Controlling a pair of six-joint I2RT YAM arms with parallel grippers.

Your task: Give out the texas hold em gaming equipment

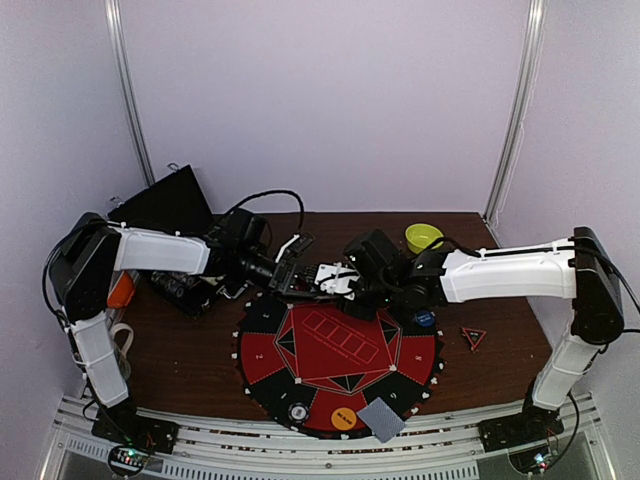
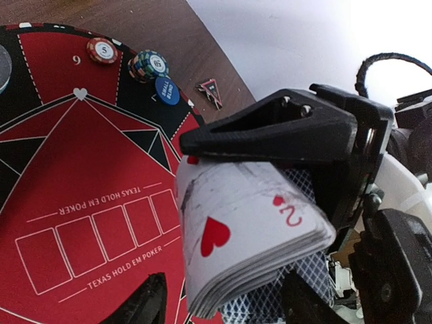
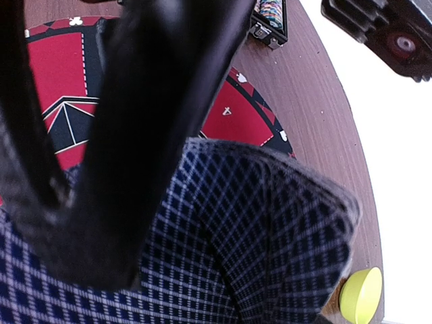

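A bent deck of playing cards is clamped in my right gripper, raised over the round poker mat. The two of hearts faces my left wrist camera; blue checked backs fill much of the right wrist view. One right finger presses along the deck's upper side, and the other is hidden. My left gripper stands open by the deck's lower edge, its fingertips apart on either side. Whether they touch the cards I cannot tell. Another checked card pile lies at the mat's front edge.
On the mat are an orange disc, a blue small blind disc and chip stacks. A yellow-green bowl sits back right, a red-black triangle right. The opened black case stands back left. Both arms nearly meet over the mat.
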